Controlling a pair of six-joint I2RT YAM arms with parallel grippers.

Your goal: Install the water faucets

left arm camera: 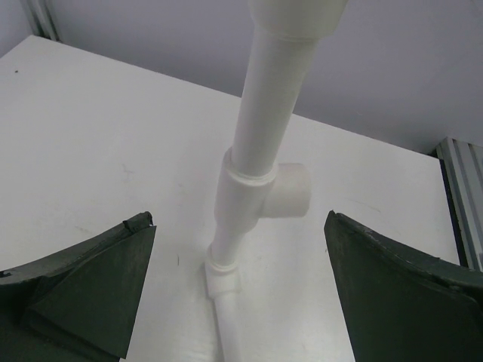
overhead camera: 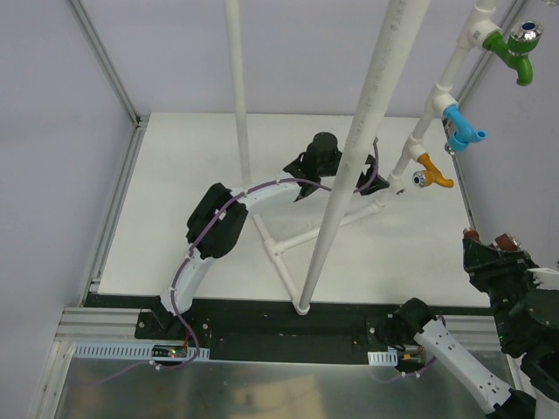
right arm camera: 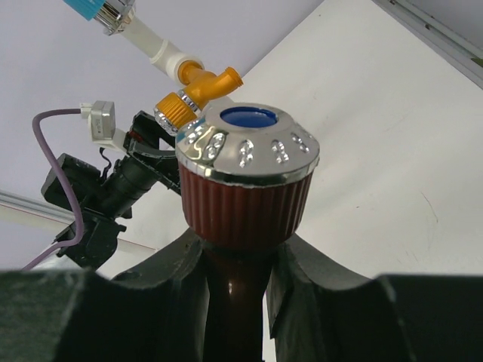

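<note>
In the right wrist view a brown faucet with a silver, blue-centred cap stands upright, my right gripper shut on its lower part. From above, this faucet is at the lower right, well away from the pipe. My left gripper is beside the lower end of the slanting white pipe. Between its spread fingers, the left wrist view shows the white pipe tee with a bare side outlet; whether the pads touch the pipe is unclear. Orange, blue and green faucets sit on the pipe's upper tees.
A thick white post rises close to my left wrist, and a thinner post stands farther left. Low frame pipes cross the white board. The board's left side is clear.
</note>
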